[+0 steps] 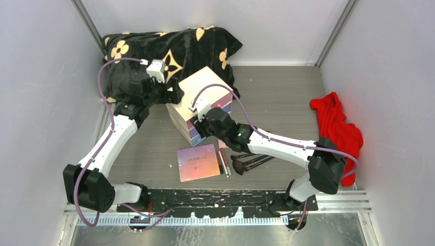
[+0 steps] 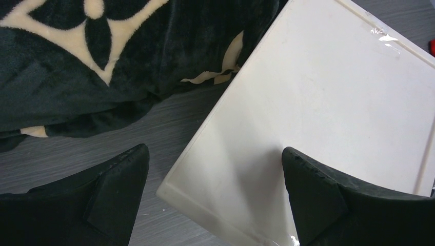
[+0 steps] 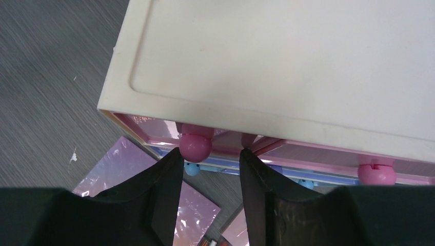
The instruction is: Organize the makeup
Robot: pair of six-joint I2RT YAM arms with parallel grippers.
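Note:
A white-topped drawer organizer (image 1: 202, 82) with pink and blue drawers stands at the centre back. My left gripper is open over its back-left corner, one finger on or just above the lid (image 2: 354, 92). My right gripper is open at the front, its fingertips beside a pink knob (image 3: 195, 146). In front lie a gradient palette (image 1: 197, 164), slim pencils (image 1: 225, 164) and black brushes (image 1: 254, 165); a pink item (image 3: 236, 230) is partly hidden under the right arm.
A black patterned cushion (image 1: 133, 51) lies along the back wall. A red cloth (image 1: 333, 118) lies at the right wall. Bare floor shows at the back right and left front.

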